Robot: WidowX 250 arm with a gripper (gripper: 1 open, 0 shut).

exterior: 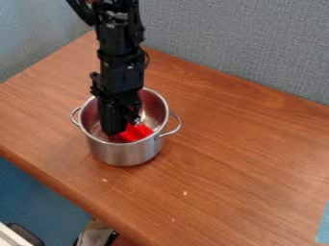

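A steel pot (122,152) with two loop handles stands on the wooden table near its left front edge. My black gripper (118,123) hangs down from above into the pot, its lower end below the rim. A red object (139,132) lies in the pot beside the gripper's right side, partly hidden by it. The fingertips are dark and largely hidden, so I cannot see whether they are open or shut, or whether they touch the red object.
The wooden table (238,173) is clear to the right of the pot and behind it. A grey wall (244,38) runs along the back. Below the table's left edge is blue floor with a small object at the bottom.
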